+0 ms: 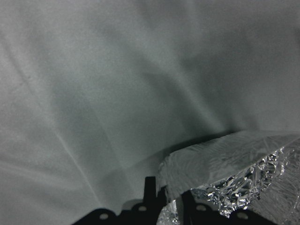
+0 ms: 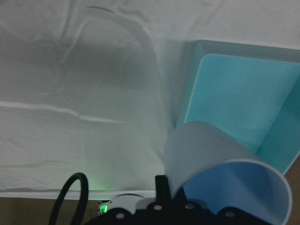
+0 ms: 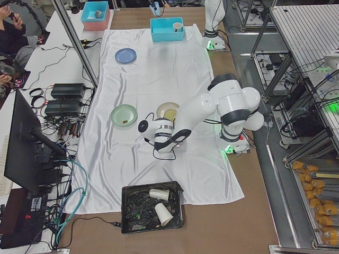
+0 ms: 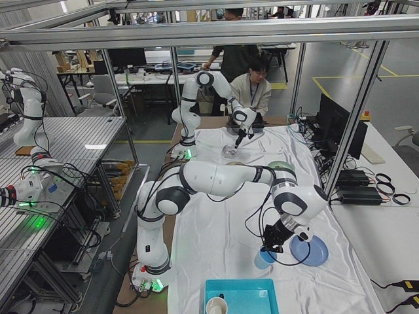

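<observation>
In the right wrist view my right gripper holds a light blue cup (image 2: 206,145) tilted, with the teal bin (image 2: 234,89) below; in the camera right view the cup (image 4: 264,260) is under that gripper. My left gripper is at the edge of a clear crinkled container with foil (image 1: 239,183); whether its fingers are closed on it I cannot tell. The camera left view shows a blue plate (image 3: 125,55), a green plate (image 3: 124,115) and a beige plate (image 3: 164,108), partly hidden by the left arm.
A black tray (image 3: 137,227) with two white cups lies at the left arm's end of the table. A white cup (image 4: 217,307) stands in the teal bin. Much of the white cloth (image 3: 153,79) is clear.
</observation>
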